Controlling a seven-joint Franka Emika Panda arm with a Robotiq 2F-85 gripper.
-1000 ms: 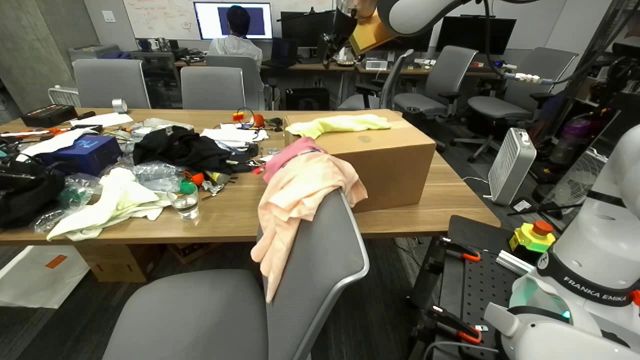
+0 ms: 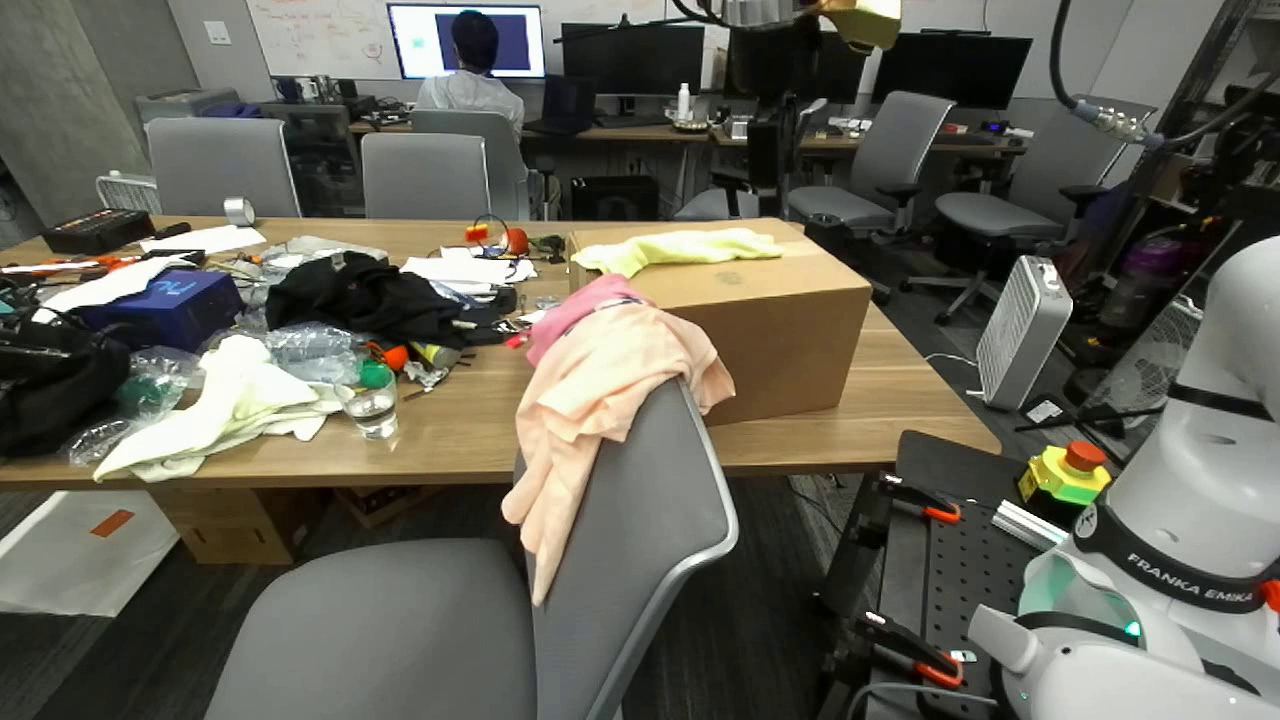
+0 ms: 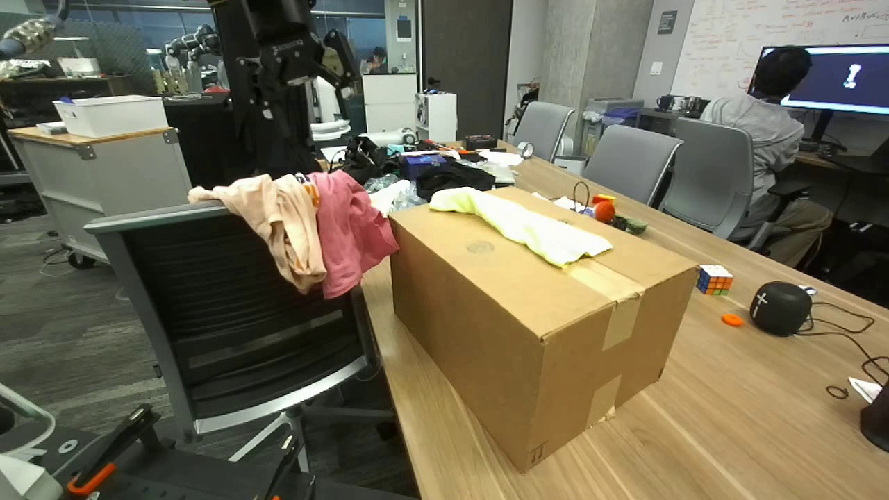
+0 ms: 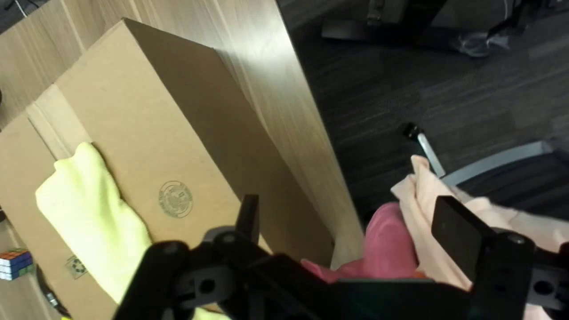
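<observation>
My gripper is open and hangs high in the air; nothing is held between its fingers. Below it in the wrist view, a pink cloth [image 4: 390, 242] and a peach cloth [image 4: 426, 205] show partly behind the fingers, some distance down. Exterior view 1 has the peach cloth [image 2: 612, 372] draped over the grey chair's [image 2: 690, 504] backrest, beside the pink cloth [image 2: 584, 310]. A yellow cloth [image 3: 521, 223] lies spread on top of the closed cardboard box [image 3: 467, 325], its near part hidden by the gripper in the wrist view.
The box stands near one end of the wooden table [image 2: 468, 414]. Clutter fills the other end: a black cloth [image 2: 360, 300], a pale cloth [image 2: 228, 402], a blue box [image 2: 168, 308] and a glass [image 2: 373, 414]. A Rubik's cube [image 3: 715, 280] and a black speaker [image 3: 780, 307] sit beyond the box.
The arm has swung across the top of exterior view 1; the gripper now points down, where before it was tilted further left. The cloths, chair and box have stayed put.
</observation>
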